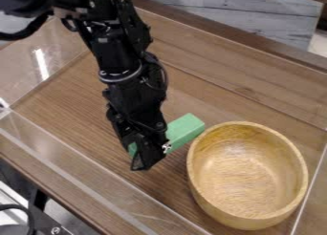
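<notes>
My black gripper (138,146) hangs at the centre of the camera view, low over the wooden table, shut on a green object (181,132). Part of the green object sticks out to the right of the fingers, a small end shows at their left, and the middle is hidden behind them. A round pale-yellow bowl (250,178) sits just right of the gripper and the green object.
The wooden table (224,57) is clear behind the bowl and at the left. Pale marbled boards (255,14) stand along the back. A black cable (13,220) shows at the lower left corner.
</notes>
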